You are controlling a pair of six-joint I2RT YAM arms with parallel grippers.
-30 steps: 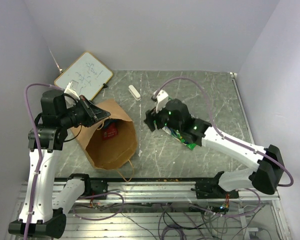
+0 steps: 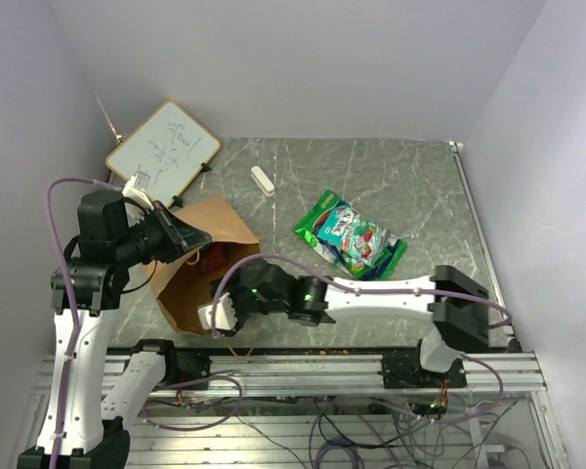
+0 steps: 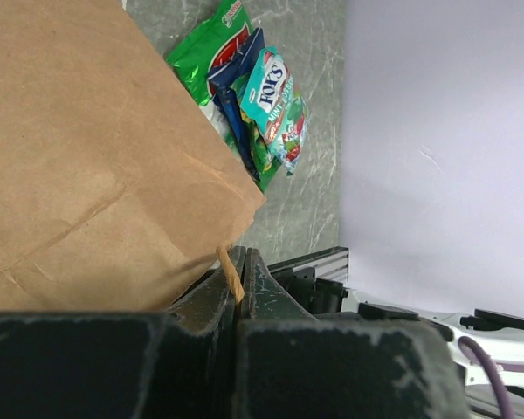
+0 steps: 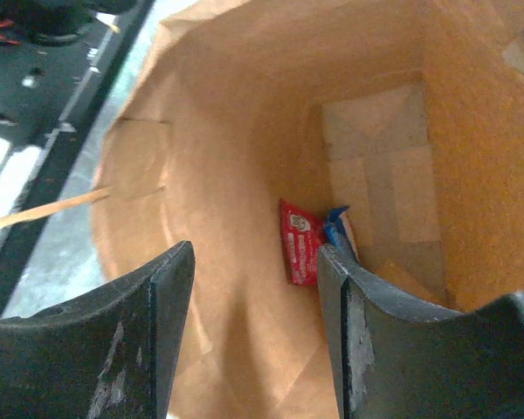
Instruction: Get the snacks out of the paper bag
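The brown paper bag point(image 2: 236, 217) lies on its side at the left of the table, its mouth toward the front right. My left gripper is shut on the bag's twisted handle point(image 3: 230, 278) at its upper edge. At the bag's mouth, my right gripper point(image 2: 218, 283) faces inward. Its fingers point(image 4: 162, 301) stand apart with nothing between them in the right wrist view. Deeper inside lie a red packet point(image 4: 300, 242) and a blue packet point(image 4: 340, 230). Outside, several snack bags lie piled on the table, among them a teal Fox's bag point(image 3: 269, 87) and a green bag point(image 3: 211, 51).
A small whiteboard point(image 2: 164, 151) leans at the back left, with a white eraser point(image 2: 263, 181) to its right. The table's back right point(image 2: 410, 186) is clear. A metal rail point(image 2: 303, 363) runs along the front edge.
My right arm has swung left and forward, away from the snack pile to the bag's mouth. The snack pile is uncovered now. The left gripper has shifted only slightly, still at the bag's upper edge.
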